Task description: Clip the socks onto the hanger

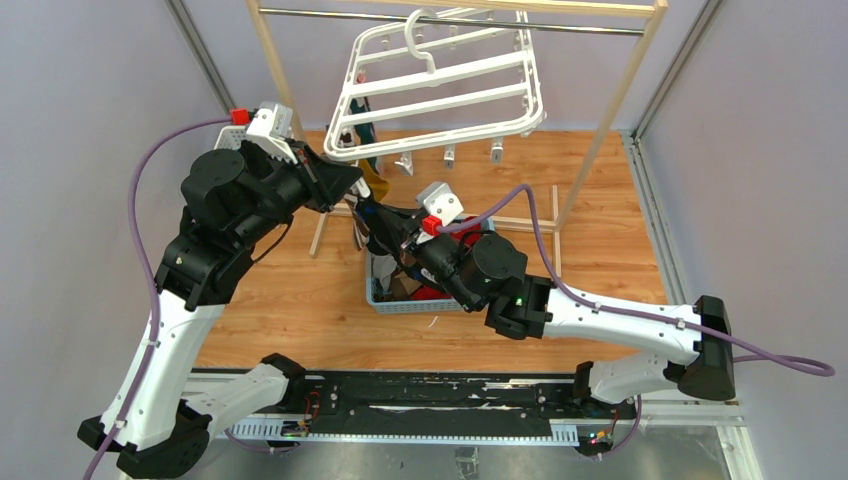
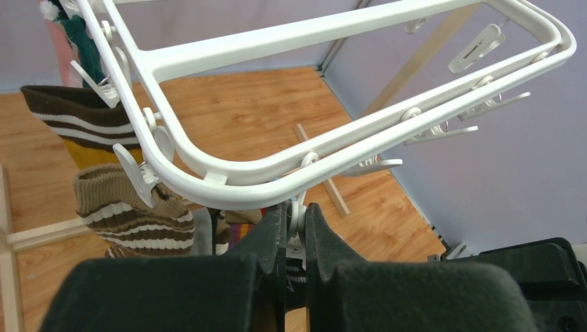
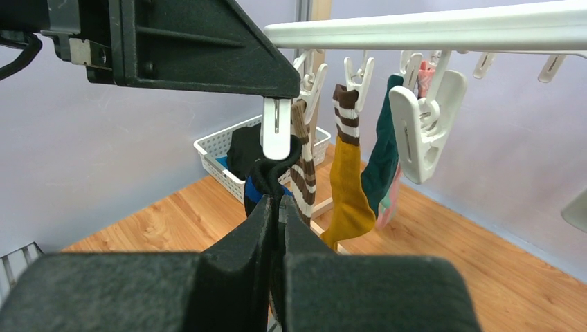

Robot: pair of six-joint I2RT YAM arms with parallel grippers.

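Observation:
The white hanger [image 1: 440, 75] hangs with clips along its edge. In the left wrist view my left gripper is shut on a clip [image 2: 302, 197] at the near corner. The same clip [image 3: 277, 131] points down in the right wrist view. A black sock [image 3: 277, 169] has its top edge at that clip's tip; whether the cloth lies inside the clip is hard to tell. My right gripper is shut on this sock just below. Brown striped [image 3: 303, 162], brown-and-yellow [image 3: 349, 190] and green [image 3: 383, 142] socks hang from other clips.
A blue-grey basket [image 1: 420, 306] with more socks stands on the floor below. A white basket [image 3: 220, 142] holding dark cloth is behind. Empty clips [image 3: 428, 128] line the hanger's near side. Wooden stand legs [image 1: 612, 100] flank the hanger.

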